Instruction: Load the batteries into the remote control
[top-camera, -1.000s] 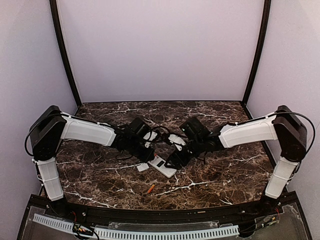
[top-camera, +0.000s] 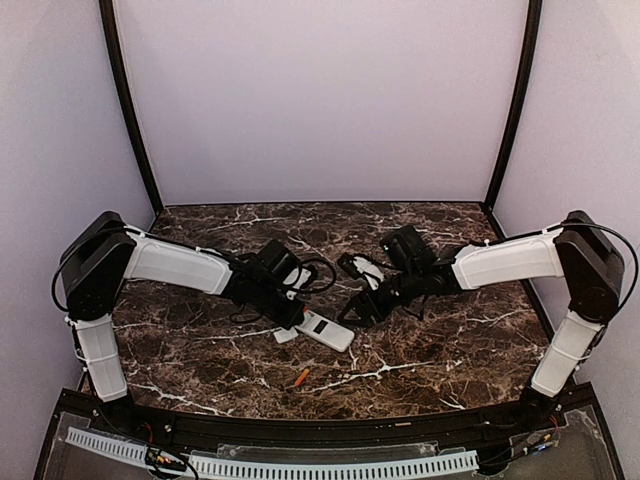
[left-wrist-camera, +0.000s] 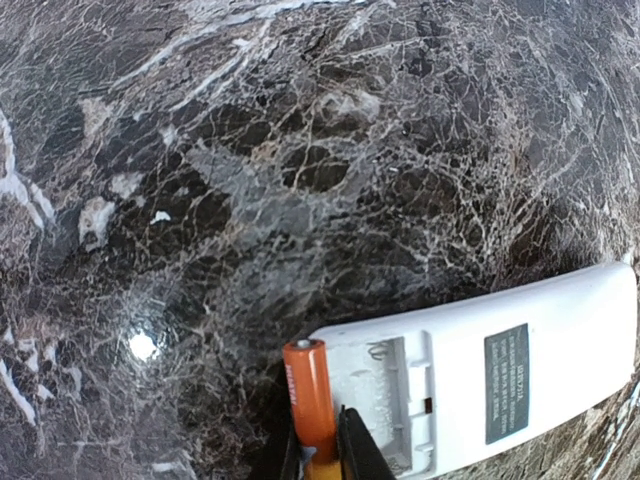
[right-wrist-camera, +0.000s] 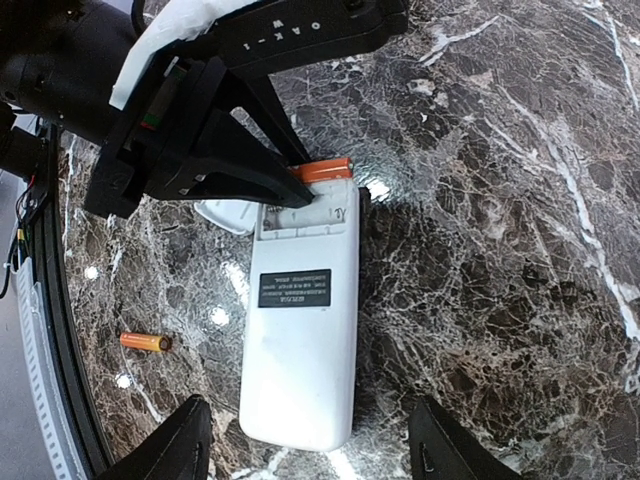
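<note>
The white remote (top-camera: 325, 334) lies back up, its battery compartment (left-wrist-camera: 370, 400) open with no battery seen lying inside. My left gripper is shut on an orange battery (left-wrist-camera: 308, 385) at the compartment's end, over its edge. A loose orange battery (right-wrist-camera: 145, 341) lies on the table beside the remote, toward the front. My right gripper is open above the far end of the remote, with its fingers either side of the remote's end in the right wrist view; nothing is between them.
The white battery cover (top-camera: 285, 335) lies just left of the remote. The dark marble table (top-camera: 450, 360) is otherwise clear to the sides. A black front rail and walls bound it.
My right gripper has moved right and back, away from over the remote, compared with a second ago. My left gripper has shifted slightly left; the remote looks unmoved.
</note>
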